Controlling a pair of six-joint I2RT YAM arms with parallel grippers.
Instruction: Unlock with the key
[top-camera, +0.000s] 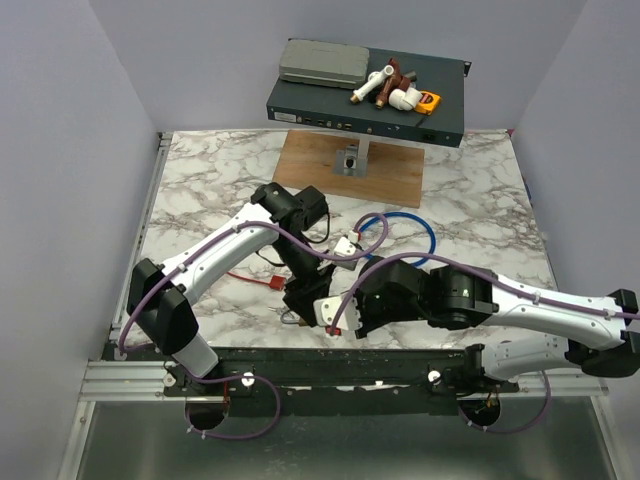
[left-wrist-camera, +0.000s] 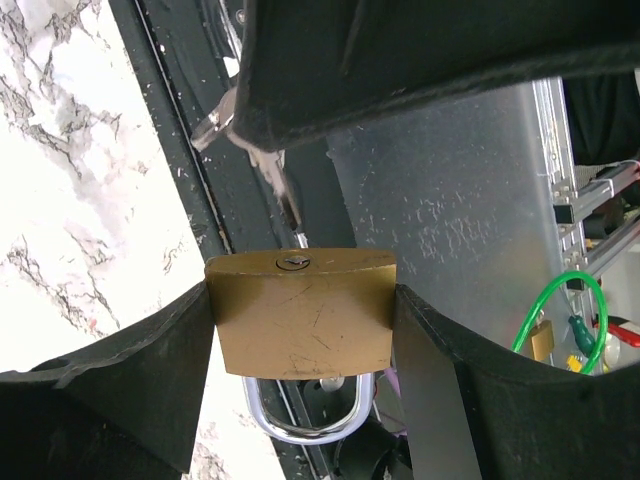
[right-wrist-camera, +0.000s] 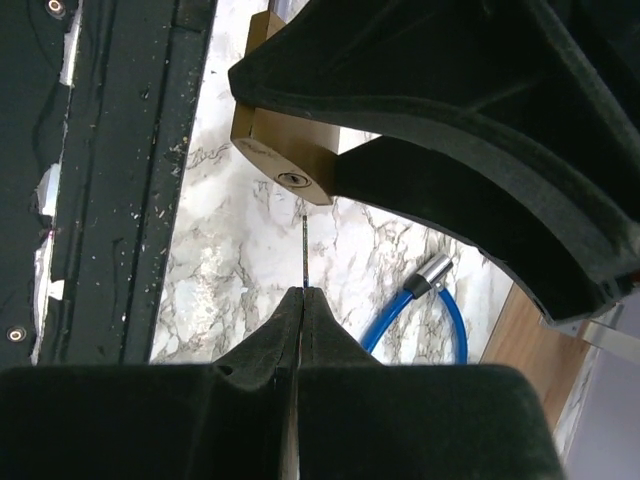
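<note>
A brass padlock (left-wrist-camera: 305, 325) is clamped between the fingers of my left gripper. Its steel shackle (left-wrist-camera: 310, 432) hangs below the body, and the keyhole (left-wrist-camera: 293, 262) is on the opposite face. In the right wrist view, a thin key (right-wrist-camera: 305, 250) shows edge-on, its base pinched by my right gripper, which is shut. The key's tip points toward the keyhole face of the padlock (right-wrist-camera: 293, 150) and appears just short of it, outside the keyhole. From above, both grippers are close together near the table's front edge, with the padlock hidden.
A blue hose (top-camera: 425, 228) curves over the marble table (top-camera: 210, 165) behind the right arm. Another hose, red (top-camera: 257, 280), lies at left. A wooden board (top-camera: 300, 160) is at the back, beneath a raised dark shelf (top-camera: 440, 115).
</note>
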